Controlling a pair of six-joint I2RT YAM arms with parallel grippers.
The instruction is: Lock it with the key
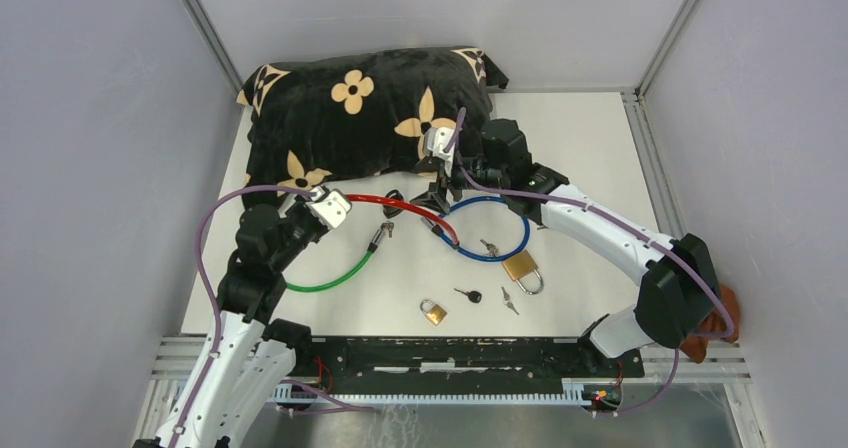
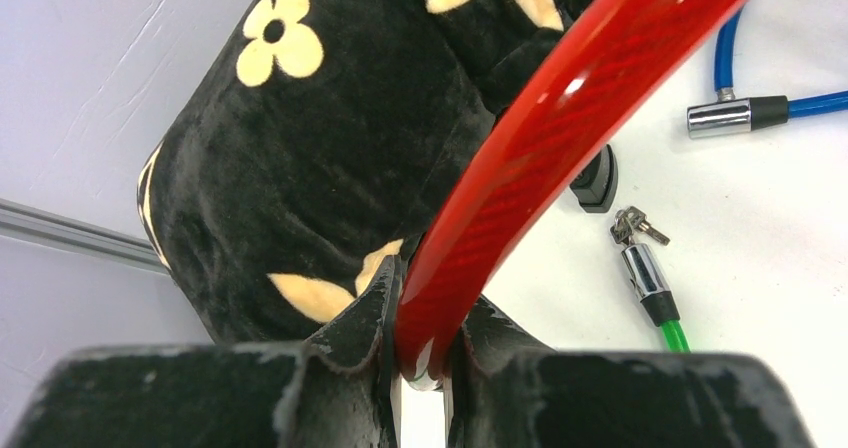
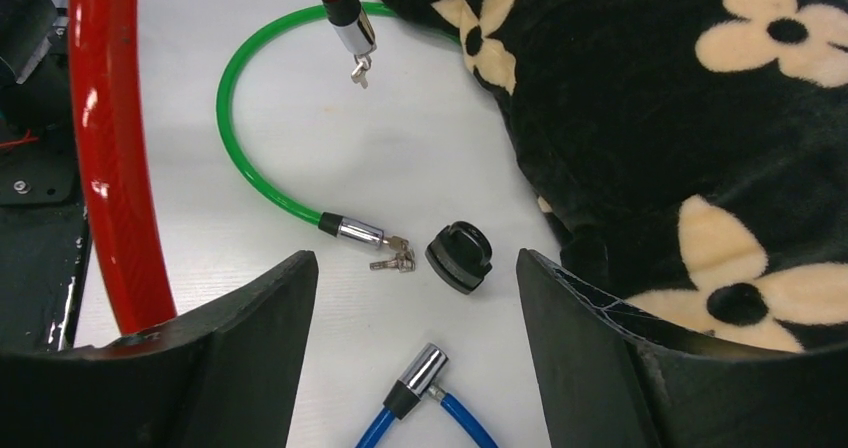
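Note:
My left gripper [image 1: 328, 208] is shut on the red cable lock [image 1: 405, 206], near one end. In the left wrist view the red cable [image 2: 560, 118] rises from between the dark fingers. A silver barrel [image 3: 355, 33] with keys [image 3: 361, 69] hanging from it shows at the red lock's far end in the right wrist view. From there the cable bows out to the right, its other end loose above the table. My right gripper stands open, its fingers [image 3: 270, 308] wide apart with nothing between; the cable passes outside them.
On the white table lie a green cable lock [image 1: 345, 276] with keys, a blue cable lock [image 1: 525, 230], a black lock [image 1: 393, 204], a large padlock [image 1: 522, 270], a small padlock [image 1: 433, 312] and loose keys [image 1: 510, 300]. A dark flowered cushion [image 1: 350, 118] fills the back.

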